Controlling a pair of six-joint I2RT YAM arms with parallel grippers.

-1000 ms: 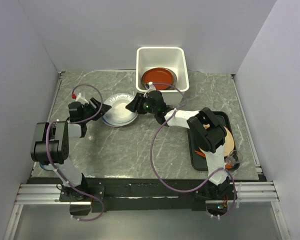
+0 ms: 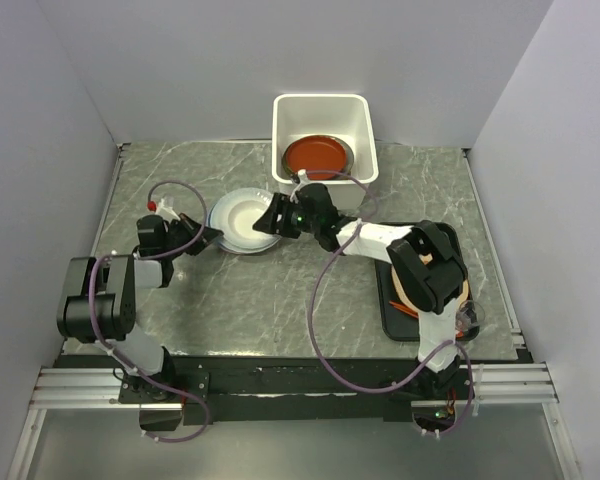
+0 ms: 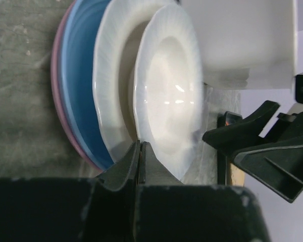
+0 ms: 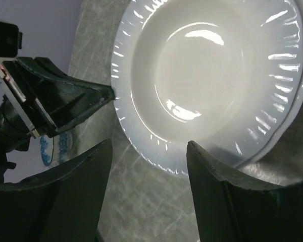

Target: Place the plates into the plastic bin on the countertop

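Observation:
A stack of plates lies left of the bin, with a white plate (image 2: 242, 215) on top. The left wrist view shows this upper white plate (image 3: 169, 96) tilted apart from a second white plate (image 3: 106, 85), above a blue plate (image 3: 81, 75) and a pinkish rim. My left gripper is shut at the stack's left edge, its tips against the upper plate's rim, nothing visible between them. On the stack's right side, my right gripper stands part open, the white plate's rim (image 4: 161, 159) just beyond its fingertips. The white plastic bin (image 2: 363, 130) stands behind.
Inside the bin is a reddish-brown plate (image 2: 316, 155). A black tray (image 2: 398, 322) with a round board lies at the right, partly under my right arm. A blue-and-white dish (image 4: 55, 148) shows past the left arm. The counter's front middle is clear.
The left gripper has gone from open to shut at the plate edge. Its fingers missed the upper white plate's rim and came together with nothing between them. The plates have shifted slightly right. My right gripper has moved a little toward the front.

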